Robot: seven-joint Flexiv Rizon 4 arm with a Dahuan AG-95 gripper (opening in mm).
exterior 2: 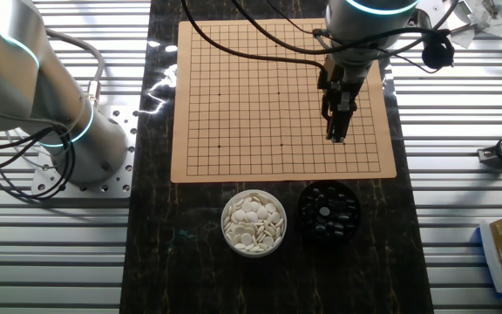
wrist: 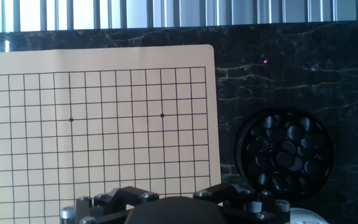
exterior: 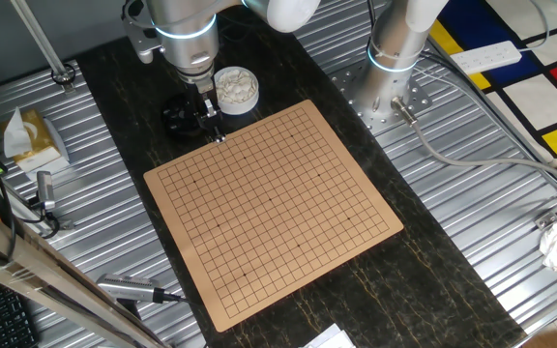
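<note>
A wooden Go board [exterior: 274, 208] with a bare grid lies on the dark marble-patterned tabletop; no stones show on it. My gripper [exterior: 219, 139] points down near the board's edge on the bowl side. In exterior view 2 the gripper [exterior 2: 335, 139] hangs over the grid, fingertips close together. Whether a small gap or a stone lies between them cannot be made out. Dark finger linkages [wrist: 129, 196] cross the bottom of the wrist view, their tips hidden. A black bowl [exterior 2: 329, 214] holds black stones; beside it, a white bowl [exterior 2: 254, 222] is full of white stones.
The arm's base [exterior 2: 77, 153] stands on slatted metal beside the tabletop. A tissue box [exterior: 37, 143] and a metal clamp [exterior: 129, 287] sit off its other side. Dark tabletop [wrist: 291, 68] is clear between the black bowl and the far slats.
</note>
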